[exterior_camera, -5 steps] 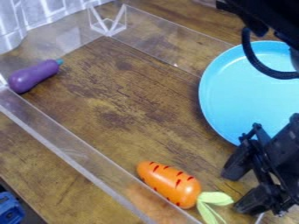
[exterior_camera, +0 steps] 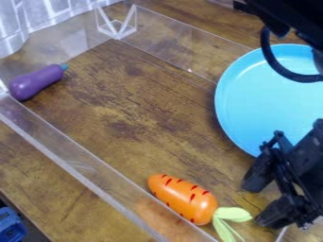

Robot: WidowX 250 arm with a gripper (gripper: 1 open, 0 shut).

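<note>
My black gripper is at the lower right, its fingers low beside the green leaves of a toy carrot, which lies orange with red marks along the bottom. The fingers look spread apart, with nothing visible between them, though the arm hides part of the gripper. A light blue plate sits at the right, partly covered by the dark arm and its cable. A purple eggplant lies at the upper left.
A clear plastic barrier runs along the left and back of the wooden surface. The middle of the surface is free. A blue object shows at the lower left corner.
My gripper has shifted very slightly at the lower right; the carrot, plate and eggplant are unmoved.
</note>
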